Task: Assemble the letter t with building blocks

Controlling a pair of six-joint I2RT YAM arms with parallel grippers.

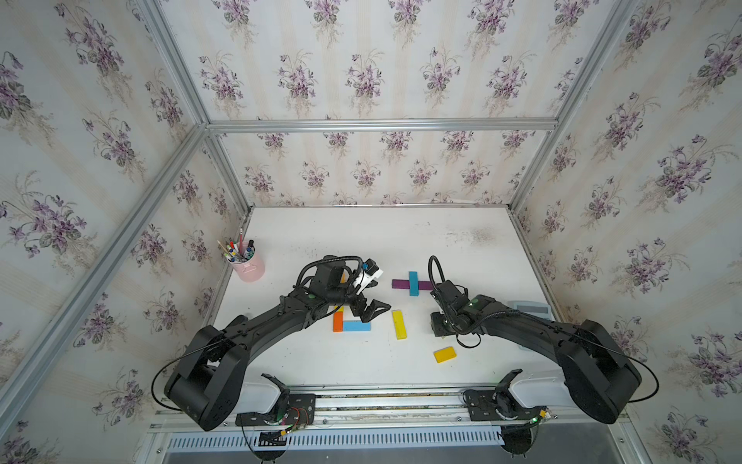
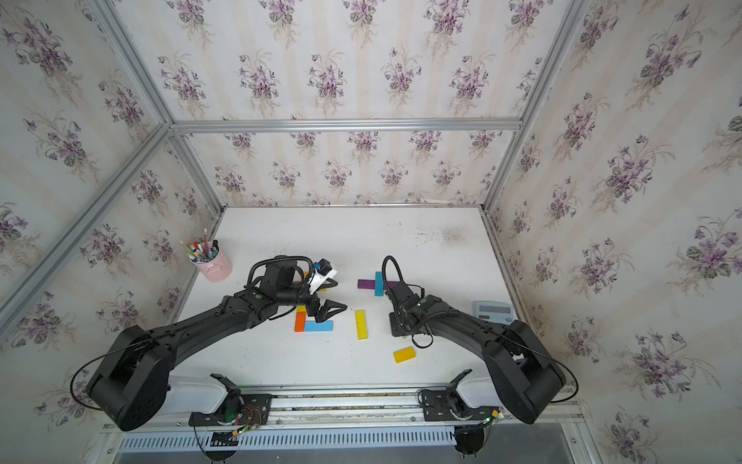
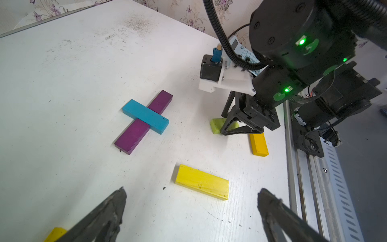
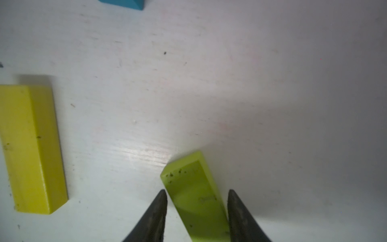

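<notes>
A teal block (image 3: 146, 115) lies across a purple block (image 3: 133, 136) on the white table. My right gripper is down at a yellow-green block (image 4: 193, 201), its fingers part open with one finger on each side. A little gap shows by the left finger; whether the right one touches, I cannot tell. The left gripper stands open above the table with nothing between its fingers. Beyond it lies a long yellow block (image 3: 202, 181). A shorter yellow block (image 1: 444, 354) rests near the front edge.
Under the left arm sit an orange block (image 1: 337, 321) and a light blue block (image 1: 357, 326), others partly hidden. A pink pen cup (image 1: 249, 267) stands at far left, a grey calculator (image 2: 494, 311) at far right. The back of the table is clear.
</notes>
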